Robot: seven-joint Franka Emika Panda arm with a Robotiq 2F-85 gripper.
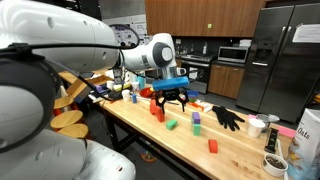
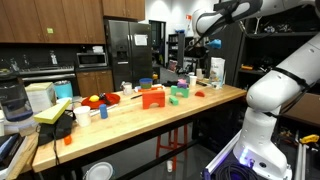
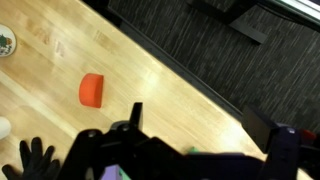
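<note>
My gripper point(image 1: 170, 104) hangs above the near side of the wooden table, open and with nothing between its fingers. In the wrist view its two dark fingers stand wide apart over the table edge and dark floor. A green block point(image 1: 171, 124) lies on the table below it in exterior view 1. Beside that stands a purple and green block point(image 1: 196, 120). Farther right a red block point(image 1: 213, 147) lies alone; the wrist view shows this red block point(image 3: 91, 90) left of the fingers. A red arch block sits left of the green block, partly hidden by the gripper.
Black gloves point(image 1: 225, 118), a white cup point(image 1: 256, 128) and a small bowl point(image 1: 274, 164) lie to the right. Light wooden stools stand off the table's left. Bare wood point(image 1: 240, 158) surrounds the red block.
</note>
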